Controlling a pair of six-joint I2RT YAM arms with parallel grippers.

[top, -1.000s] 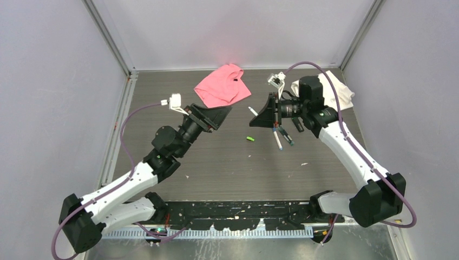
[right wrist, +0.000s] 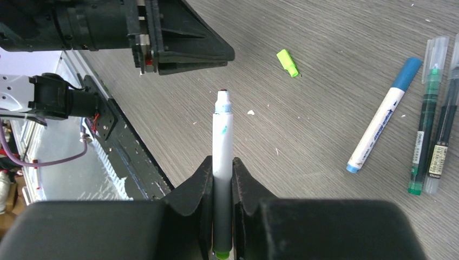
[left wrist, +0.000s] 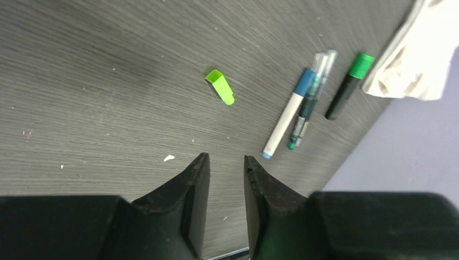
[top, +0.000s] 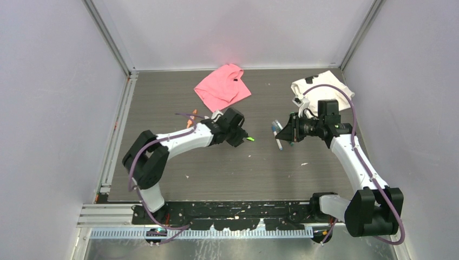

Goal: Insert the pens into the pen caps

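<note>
My right gripper is shut on an uncapped white pen (right wrist: 222, 135) with a green end, held upright in the right wrist view. My left gripper is part open and empty, pointing down near the small green cap (left wrist: 221, 88) lying on the table. To the right lie a white pen with blue cap (left wrist: 286, 119), two clear-capped pens (right wrist: 425, 124) side by side, and a black marker with green cap (left wrist: 342, 95).
A pink cloth (top: 222, 86) lies at the back middle, and a cream cloth (top: 338, 84) at the back right, partly behind the right arm. The front middle of the table (top: 233, 179) is mostly clear.
My left gripper has swung right and turned downward toward the green cap. My right gripper has moved right with the white pen, away from the middle.
</note>
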